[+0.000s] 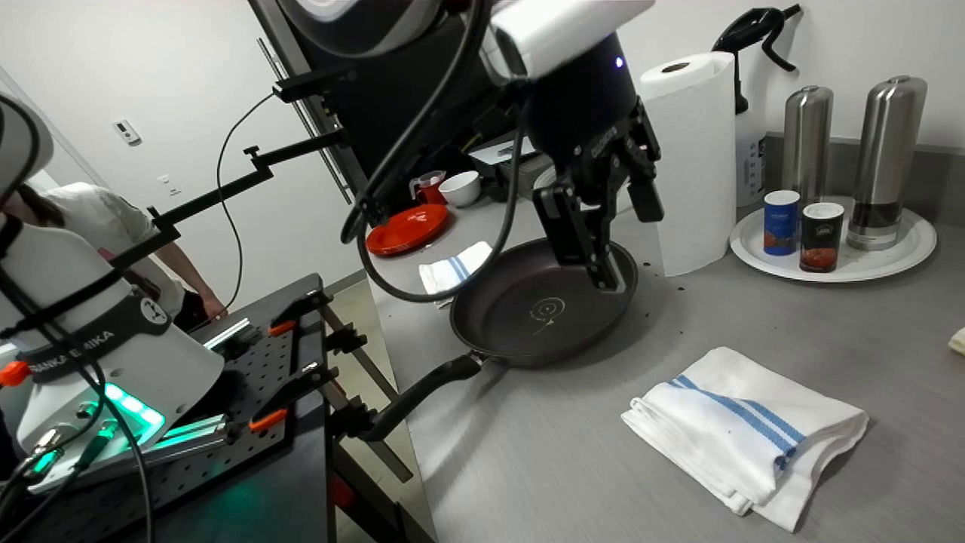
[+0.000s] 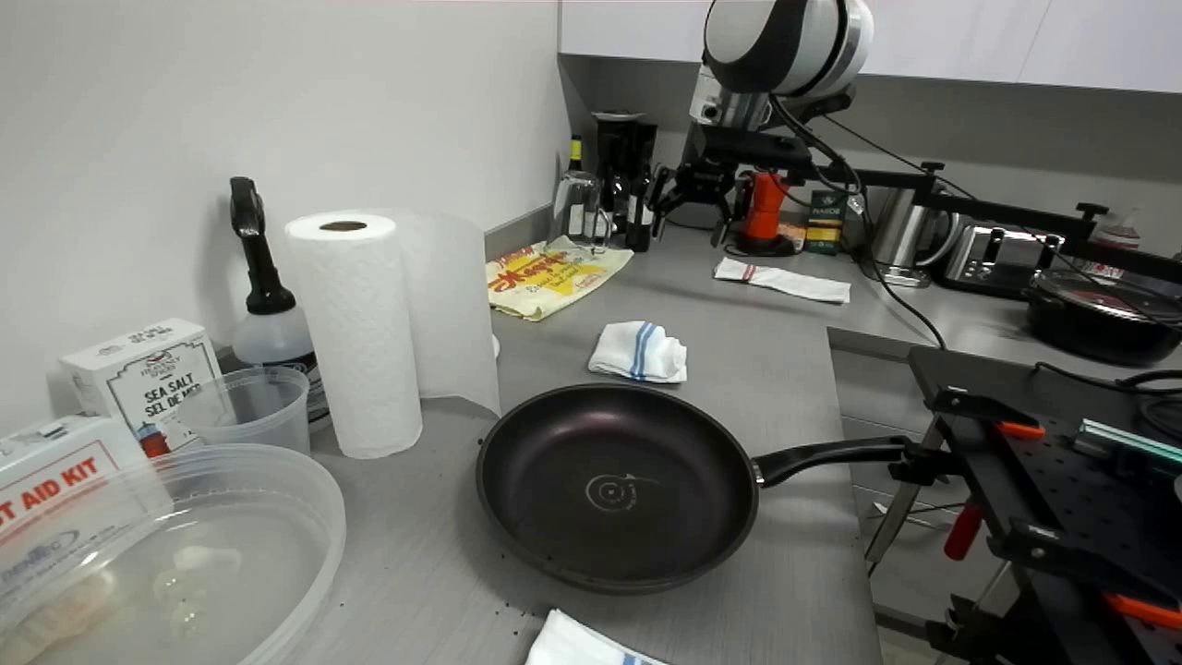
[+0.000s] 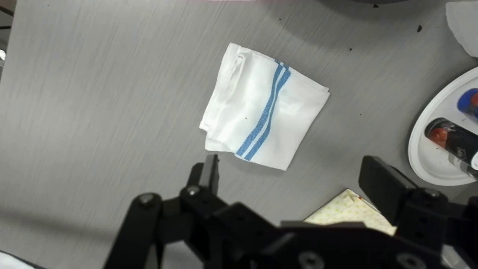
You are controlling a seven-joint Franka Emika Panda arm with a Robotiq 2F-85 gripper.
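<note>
A folded white towel with blue stripes [image 3: 257,107] lies flat on the grey counter, just ahead of my gripper in the wrist view. The gripper's black fingers [image 3: 209,175] are spread wide, with no object held between them. That towel [image 1: 724,425] is at the right front in exterior view 1 and beyond the pan [image 2: 621,488] in exterior view 2. My gripper [image 1: 629,240] hangs in the air above the counter, apart from the towel. The black pan has its handle [image 2: 837,455] pointing over the counter edge.
A paper towel roll [image 1: 692,167] stands by the wall, near a white plate [image 1: 751,258] carrying shakers and grinders. A yellow bag [image 2: 554,275] lies farther along. Another striped towel [image 1: 440,276] sits past the pan. Counter space around the nearer towel is clear.
</note>
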